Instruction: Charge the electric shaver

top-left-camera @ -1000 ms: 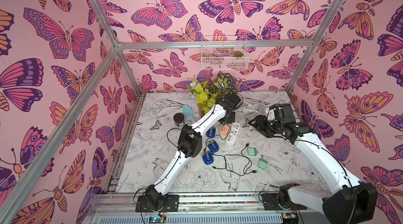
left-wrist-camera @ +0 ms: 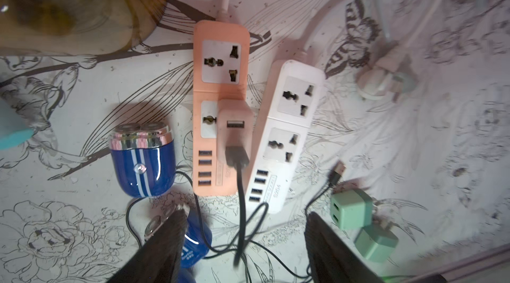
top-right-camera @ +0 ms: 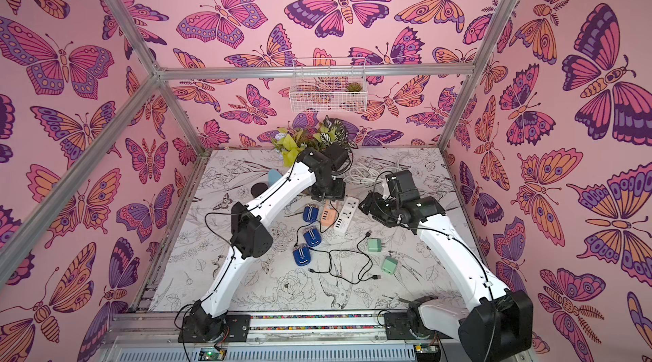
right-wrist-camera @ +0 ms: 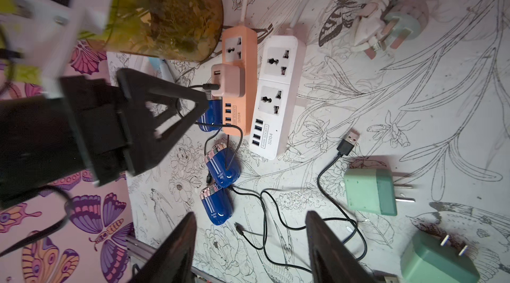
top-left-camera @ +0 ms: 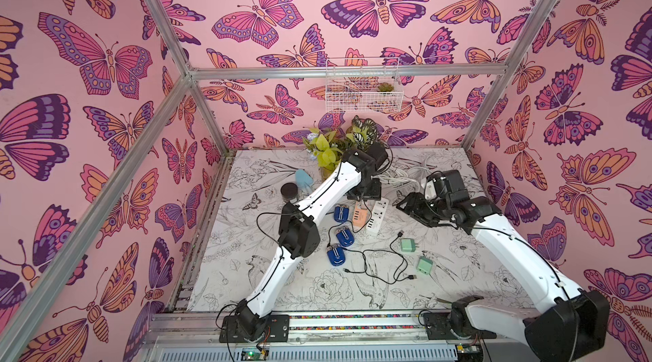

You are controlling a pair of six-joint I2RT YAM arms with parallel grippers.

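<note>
A pink charger (left-wrist-camera: 234, 118) sits on the lower socket of the orange power strip (left-wrist-camera: 220, 30). A black cable's plug (left-wrist-camera: 237, 156) is in the charger; how deep cannot be told. My left gripper stands open above the strip's near end, the charger apart from its fingers. Three blue shavers lie left of the strips: one upright (left-wrist-camera: 143, 163) beside the orange strip, a second (right-wrist-camera: 223, 165) nearer the front, and a third (right-wrist-camera: 216, 204) nearest. My right gripper, right of the strips, is open with nothing between its fingers.
Beside the orange strip lies a white power strip (right-wrist-camera: 276, 97), its sockets empty. Two green chargers (right-wrist-camera: 369, 190) (right-wrist-camera: 438, 259) and a loose black USB cable (right-wrist-camera: 345, 147) lie to the right. A glass plant vase (right-wrist-camera: 186, 12) stands behind. White plugs (right-wrist-camera: 372, 22) lie at the back.
My left gripper has backed off the charger and its arm has shifted left, showing more of the orange strip. My right gripper has edged left towards the strips.
</note>
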